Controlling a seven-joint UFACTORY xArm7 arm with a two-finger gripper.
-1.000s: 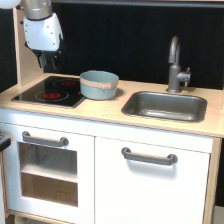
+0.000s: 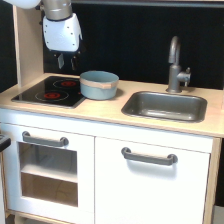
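My gripper (image 2: 67, 62) hangs at the upper left, below the white hand of the arm, over the back of the stove. Its dark fingers blend into the black backdrop, so whether they are open or shut is unclear. A grey-blue pot (image 2: 100, 88) with a tan spot on its near rim stands upright just right of the black cooktop (image 2: 42, 97). The gripper is above and to the left of the pot, apart from it in the view.
At the right of the wooden counter (image 2: 116, 114) is an empty grey sink (image 2: 163, 106) with a tall dark faucet (image 2: 176, 67) behind it. Below are an oven door (image 2: 45, 139) and a white cabinet door (image 2: 150, 190), both with grey handles. Bare counter lies before the pot.
The arm has shifted to the right and a little lower, bringing the gripper nearer to the pot in the view. The pot, sink and doors look unchanged.
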